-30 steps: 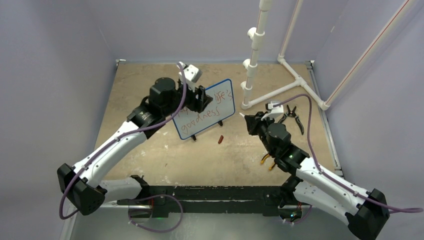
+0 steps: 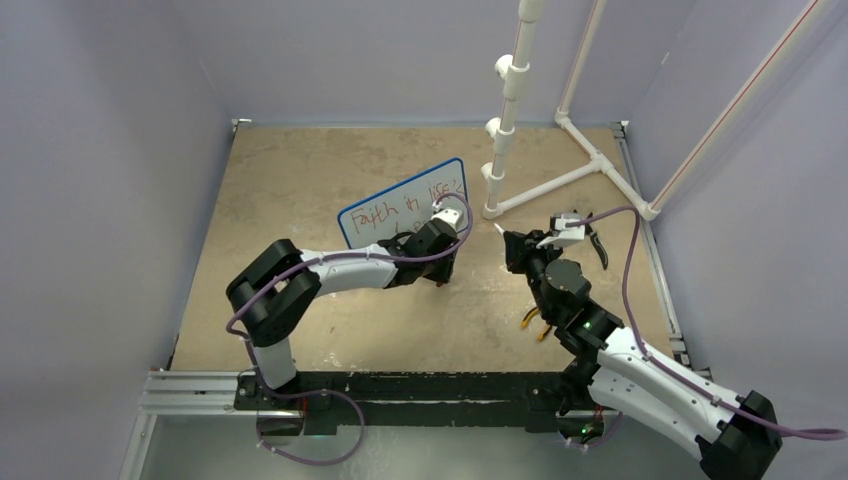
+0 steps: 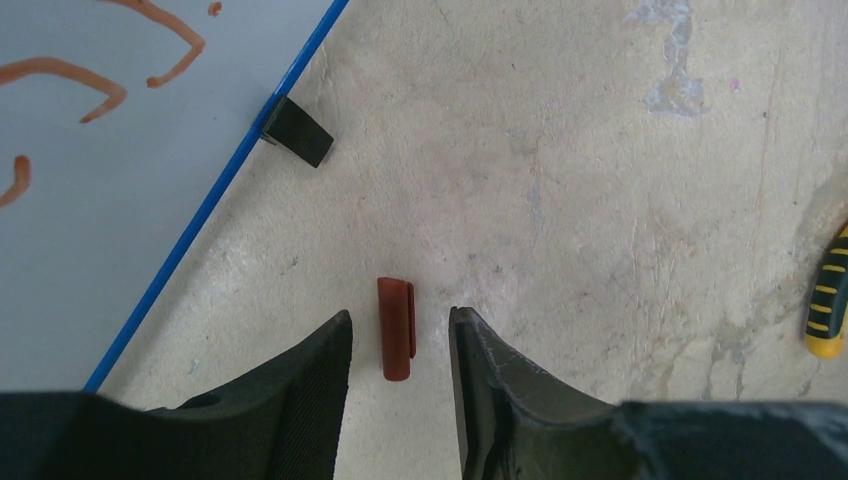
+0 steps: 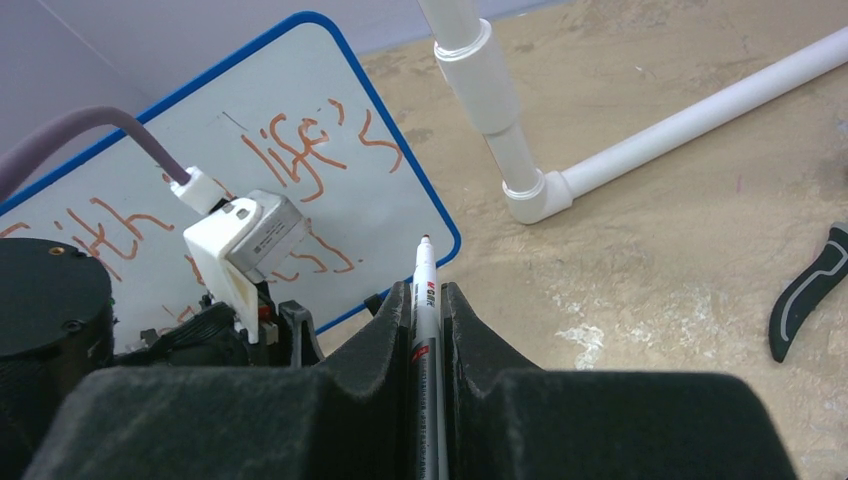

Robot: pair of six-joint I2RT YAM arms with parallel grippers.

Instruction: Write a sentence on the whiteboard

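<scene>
The whiteboard (image 2: 398, 188) leans on small black stands, covered in red handwriting partly hidden behind the left arm. My left gripper hovers above the table with fingers apart, straddling the view of a red marker cap (image 3: 396, 325) lying on the table below; nothing is seen held. My right gripper is shut on a white marker (image 4: 425, 270), its tip pointing up toward the board in the right wrist view.
White pipe framework (image 2: 545, 186) stands behind and right of the board. Black pliers (image 4: 805, 300) lie at the right, yellow-handled pliers (image 3: 828, 300) nearer the front. The table's left side is clear.
My left arm has swung from over the board down and forward, to above the red cap in front of it. My right gripper has shifted slightly right with the marker.
</scene>
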